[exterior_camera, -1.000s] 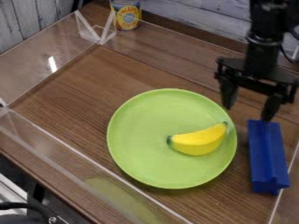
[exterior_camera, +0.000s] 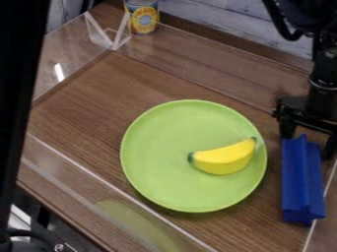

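A black gripper is at the right edge, low over the upper end of a blue bar-like object; whether its fingers touch it is unclear. Its fingers are dark and partly out of frame, looking apart. A yellow banana lies on a green plate in the centre, to the left of the blue object.
A can stands at the back left beside a clear plastic piece. Clear rims line the left side of the wooden table. The table behind the plate is bare.
The gripper has moved rightward from beside the plate's back right side to the right edge, over the blue object. The banana and blue object look nearly unmoved.
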